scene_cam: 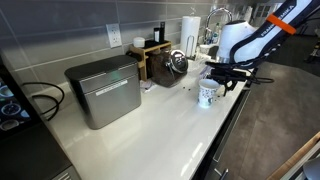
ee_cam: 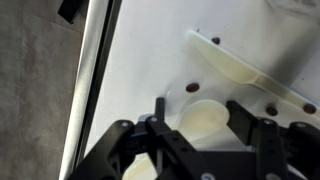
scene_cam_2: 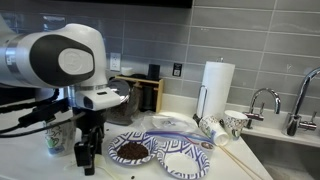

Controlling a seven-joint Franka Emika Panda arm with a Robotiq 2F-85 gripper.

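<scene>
In the wrist view my gripper has its two dark fingertips standing apart. Under and between them shows a pale, rounded, translucent piece [ee_cam: 203, 120], perhaps the bowl of a plastic spoon. Whether either finger touches it cannot be made out. Alongside lies a whitish plastic utensil [ee_cam: 240, 68] on the counter, with a few dark beans [ee_cam: 193, 87] around it. From exterior view 2 the gripper [scene_cam_2: 87, 160] hangs low over the counter, left of a patterned bowl [scene_cam_2: 130, 149] holding dark beans. In exterior view 1 the fingers show below the arm [scene_cam: 236, 43].
A patterned mug [scene_cam: 208, 92] stands close by the gripper. Right of the bean bowl sits another patterned bowl [scene_cam_2: 182, 158], with a tipped cup and an upright one [scene_cam_2: 213, 129] behind it. A grey bread box [scene_cam: 105, 90] is against the wall. The near counter [scene_cam: 130, 145] is clear.
</scene>
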